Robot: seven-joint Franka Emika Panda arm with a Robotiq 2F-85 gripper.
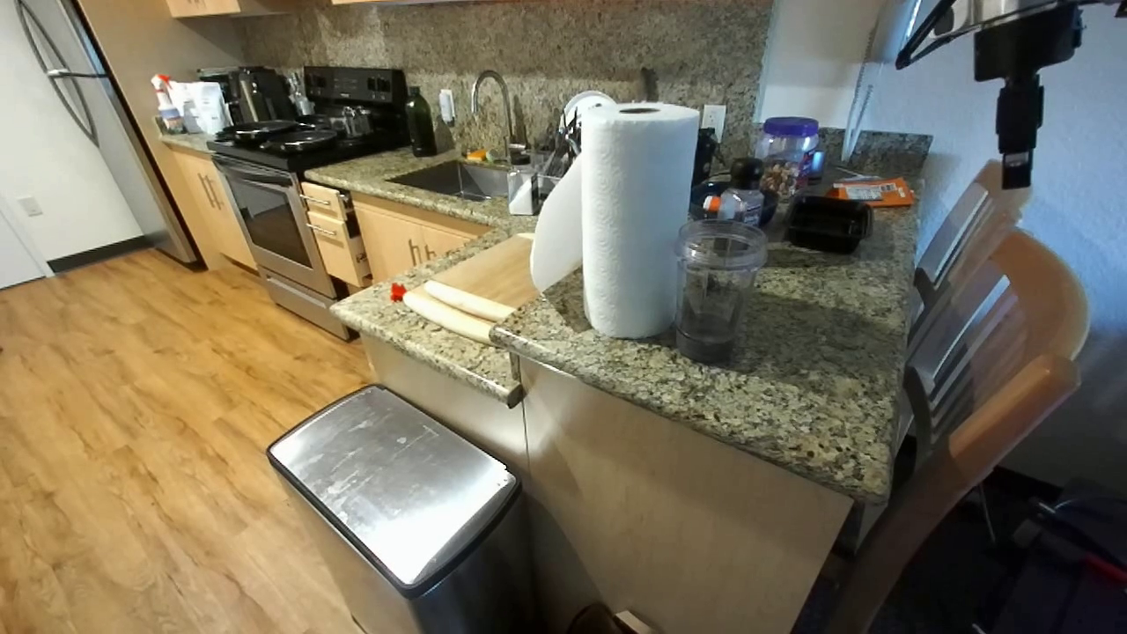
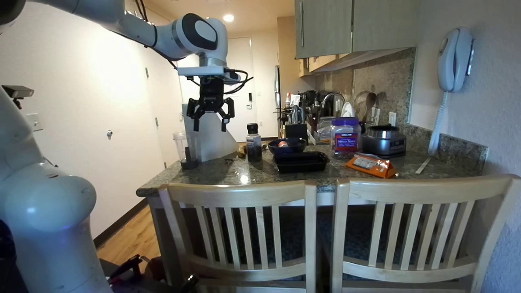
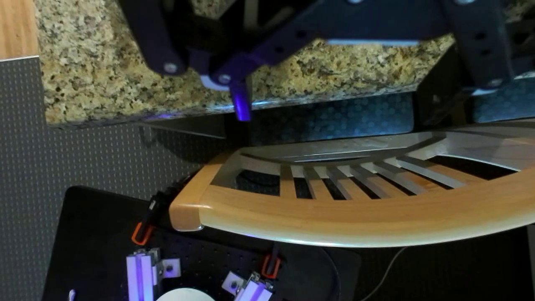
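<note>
High above the near side of the counter, my gripper [image 2: 210, 127] points downward in exterior view 2. Its two black fingers are spread wide with only air between them. From exterior view 1 it appears side-on at the upper right, above the chairs. In the wrist view the fingers stand apart over the counter's edge and a wooden chair back [image 3: 351, 220]. Tabletop things below and beyond include a clear cup [image 1: 718, 291], a paper towel roll [image 1: 639, 222], a black tray [image 2: 301, 162], a dark bowl [image 2: 288, 146] and a black-capped bottle [image 2: 253, 144].
A purple-lidded jar [image 2: 345, 136], an orange packet [image 2: 371, 165] and an appliance base [image 2: 384, 141] occupy the counter's other end. Chair backs [image 2: 239, 190] line its near edge. Bare granite [image 1: 813, 359] shows right of the cup.
</note>
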